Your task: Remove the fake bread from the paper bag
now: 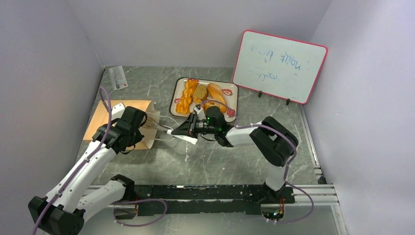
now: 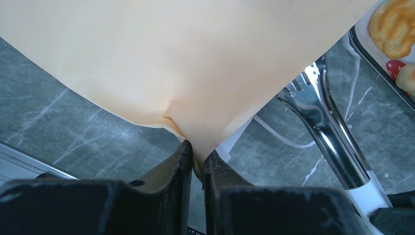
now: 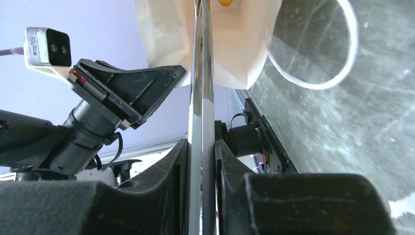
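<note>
The brown paper bag [image 1: 100, 117] lies on its side at the left, its mouth facing right. In the left wrist view my left gripper is shut on the folded edge of the bag's mouth. Metal tongs [image 2: 337, 132] with white handles reach towards that mouth, and my right gripper is shut on their handles. The tongs' arms lie close together in the right wrist view. Just inside the bag a small orange piece of bread [image 3: 225, 2] peeks out at the top edge. Whether the tongs touch it cannot be told.
A tray [image 1: 234, 98] behind my right arm carries several fake breads. White bag handles [image 3: 337, 81] loop out over the grey table near the tongs. A whiteboard [image 1: 279, 63] leans at the back right; the table's right side is clear.
</note>
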